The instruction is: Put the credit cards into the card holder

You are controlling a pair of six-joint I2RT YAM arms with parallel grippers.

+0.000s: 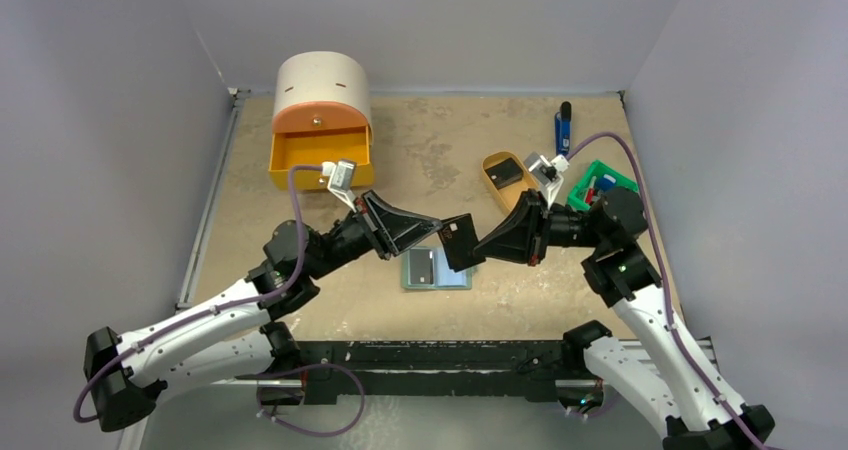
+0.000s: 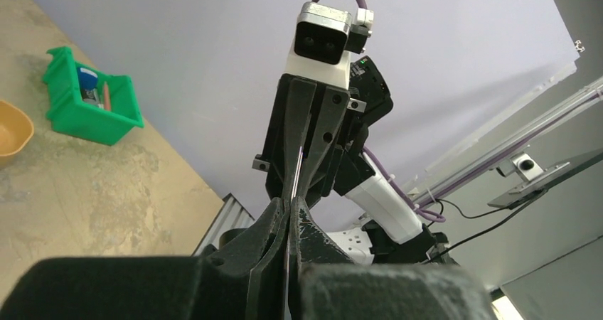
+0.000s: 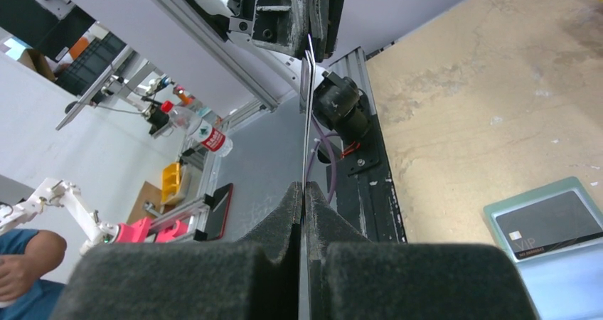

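Note:
A black card (image 1: 461, 242) hangs tilted between my two grippers above the table. My right gripper (image 1: 480, 253) is shut on the card's right edge. Viewed edge-on in the right wrist view, the card (image 3: 306, 135) runs as a thin strip up to the left fingers. My left gripper (image 1: 438, 227) is shut at the card's upper left corner; whether it pinches that corner is unclear. Below lies the open card holder (image 1: 405, 271), partly covered by the held card. A grey VIP card (image 3: 555, 224) sits in its left side; the other side looks pale blue.
A yellow-orange tray (image 1: 492, 159) with dark cards lies behind the right gripper. Beyond it are a green bin (image 1: 577, 198) of small items and a blue tool (image 1: 563, 130). A drawer box (image 1: 321, 80) stands back left, drawer open. Free table surrounds the holder.

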